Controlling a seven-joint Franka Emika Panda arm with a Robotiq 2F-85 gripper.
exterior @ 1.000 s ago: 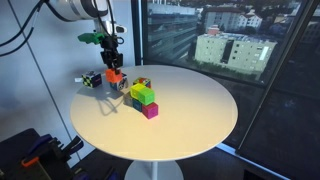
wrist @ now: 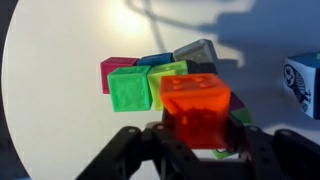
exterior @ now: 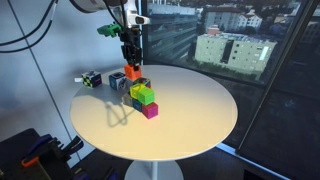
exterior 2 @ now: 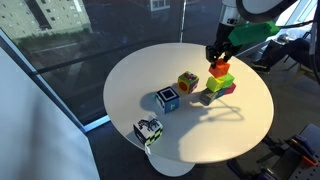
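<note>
An orange cube (wrist: 196, 108) is pinched between the fingers of my gripper (exterior: 132, 67), held up off the table. In the wrist view it fills the space between the fingers and covers part of what lies below. Beneath and beyond it in that view sits a cluster of blocks: a bright green cube (wrist: 130, 89), a yellow-green cube (wrist: 165, 78), a magenta cube (wrist: 116, 68), a blue block (wrist: 156, 60) and a grey block (wrist: 197, 52). From exterior view 2 the orange cube (exterior 2: 219, 69) appears directly above the lime blocks (exterior 2: 218, 84); the gap is hard to judge.
Patterned cubes stand around the cluster: a black-and-white one (exterior 2: 148, 131), a blue-and-white one (exterior 2: 167, 99) and a multicoloured one (exterior 2: 188, 80). The front and right of the round white table (exterior: 200, 110) are bare.
In exterior view 1 my gripper has moved to the right with the orange cube in its hold, from near the patterned cubes toward the coloured cluster. The blocks on the table look unmoved.
</note>
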